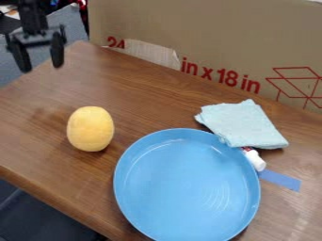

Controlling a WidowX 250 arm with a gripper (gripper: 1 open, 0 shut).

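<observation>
My black gripper (pixel 40 56) is at the upper left edge of the camera view, raised over the far left end of the wooden table (pixel 138 85). It is blurred, its fingers apart with nothing seen between them. A yellow oval object (pixel 89 129) stands below and to the right of it, apart from it. A large blue plate (pixel 186 188) lies at the front right. A folded light-blue cloth (pixel 239 122) lies behind the plate.
A white tube (pixel 254 160) with a red marking lies between cloth and plate, beside blue tape (pixel 281 180). A large cardboard box (pixel 220 38) stands along the back. The table's middle left has the yellow object on it.
</observation>
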